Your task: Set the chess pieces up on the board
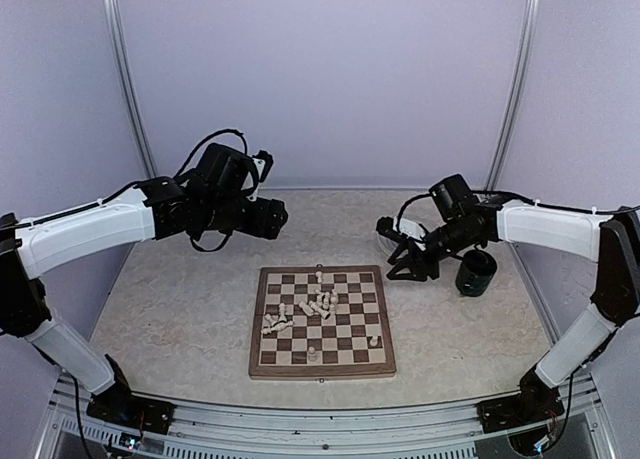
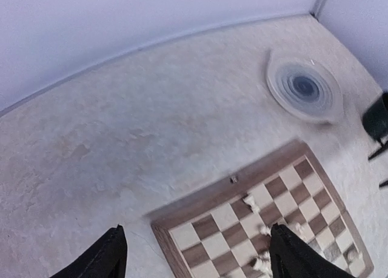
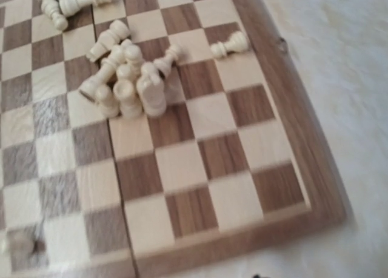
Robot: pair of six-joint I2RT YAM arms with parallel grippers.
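The wooden chessboard [image 1: 354, 319] lies at the table's centre, its light pieces [image 3: 127, 96] mostly heaped and tipped over in its middle. A few stand apart near the edges, one a white piece [image 1: 312, 354] at the near side. My left gripper [image 1: 262, 217] hangs above the table left and behind the board; in its wrist view both fingers are open, with nothing between. My right gripper [image 1: 404, 259] is just right of the board's back corner; its fingers are part open.
A dark cup [image 1: 478, 273] stands at the right. A round pale plate [image 2: 285, 90] lies behind it, mostly hidden by my right arm in the top view. The left and near-right table surface is clear.
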